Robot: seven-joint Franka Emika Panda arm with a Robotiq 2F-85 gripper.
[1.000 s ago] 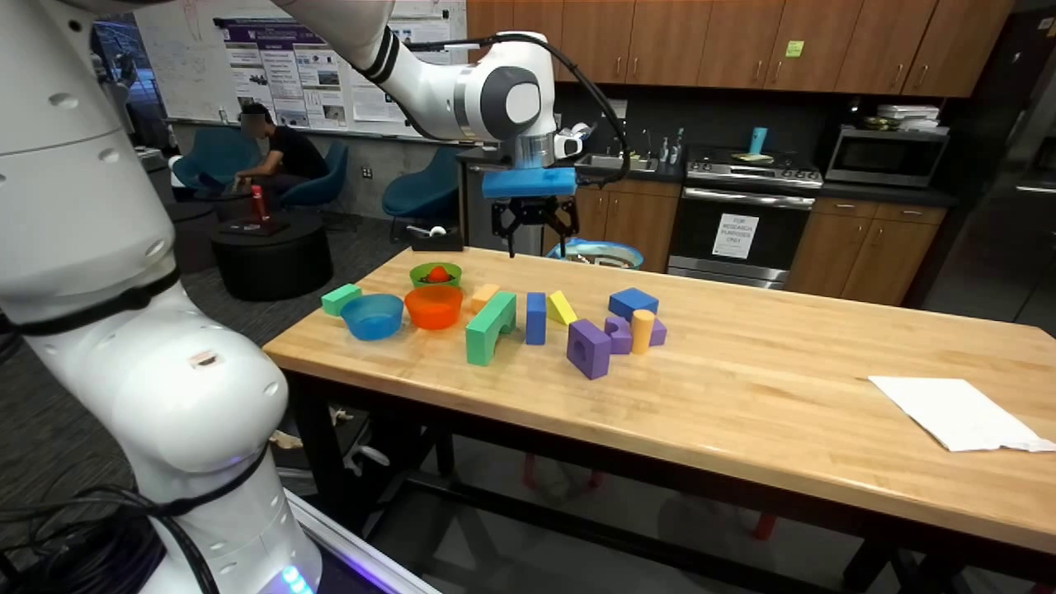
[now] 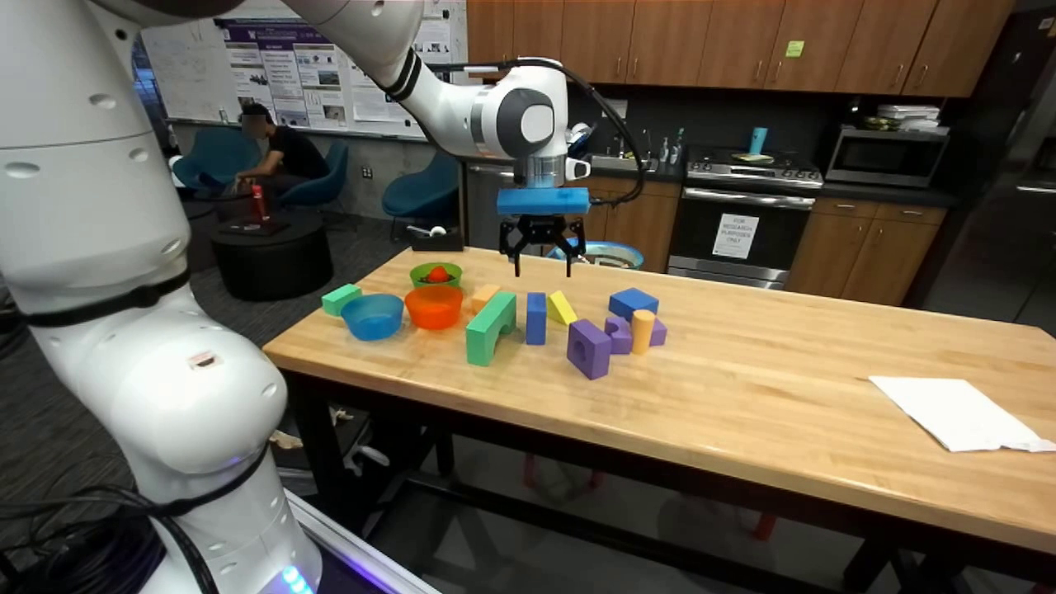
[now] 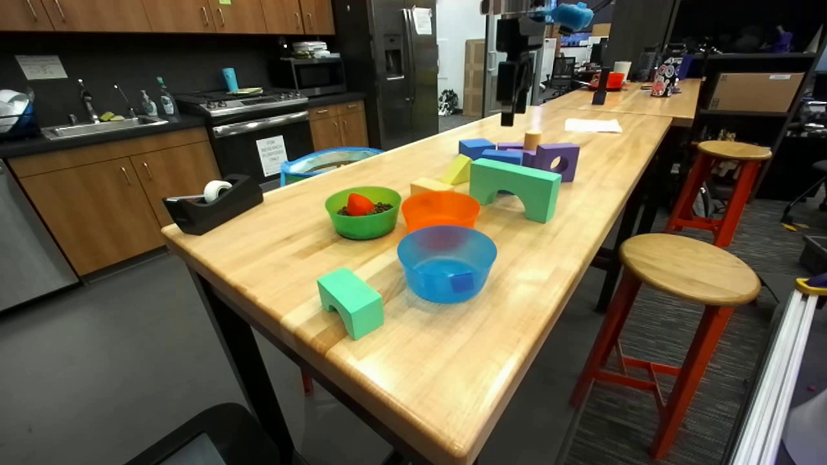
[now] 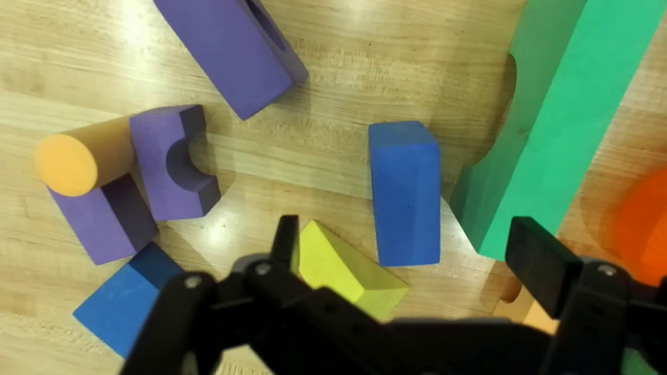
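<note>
My gripper (image 2: pixel 542 274) hangs open above the table, with nothing between its fingers. In the wrist view the fingertips (image 4: pixel 286 240) stand wide apart, and past them lie a standing blue block (image 4: pixel 406 200) and a yellow triangular block (image 4: pixel 347 269). A large green arch (image 4: pixel 550 137) is to the right of the blue block. On the left are a purple block with a hole (image 4: pixel 234 53), a purple notched block (image 4: pixel 165 159), an orange cylinder (image 4: pixel 87 156) and another blue block (image 4: pixel 128 300). An orange block (image 2: pixel 485 297) sits behind the arch.
Blue (image 3: pixel 447 271), orange (image 3: pixel 440 209) and green (image 3: pixel 362 225) bowls stand near the table's end; the green one holds a red item and small dark pieces. A small green arch (image 3: pixel 351 302) and tape dispenser (image 3: pixel 213 203) are nearby. Free table extends toward the white sheet (image 2: pixel 960 414).
My gripper has moved slightly right and lower in exterior view 1, still open. The blocks and bowls have not moved.
</note>
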